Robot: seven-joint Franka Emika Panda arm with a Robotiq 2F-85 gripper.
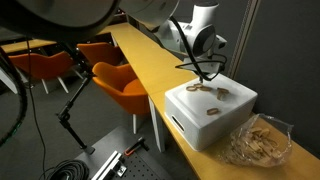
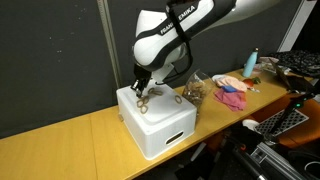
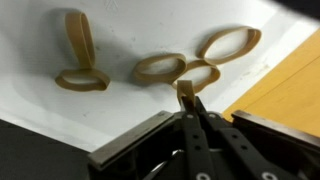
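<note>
Several tan rubber bands lie spread on top of a white box (image 1: 195, 130). In the wrist view, one upright band (image 3: 80, 38) touches a flat band (image 3: 82, 80) on the left. Towards the right, an oval band (image 3: 160, 68), a band at the fingertips (image 3: 198, 76) and a larger band (image 3: 228, 43) lie close together. My gripper is shut just over the box top, its tips by the nearer edge of the band there. A brownish strip shows at the tips; whether it is part of a band, I cannot tell.
A clear bag (image 1: 262, 142) full of tan pieces lies on the wooden table (image 2: 60, 145) beside the box. Farther along are a blue bottle (image 2: 250, 62) and a pink cloth (image 2: 232, 100). Orange chairs (image 1: 122, 92) stand beyond the table edge.
</note>
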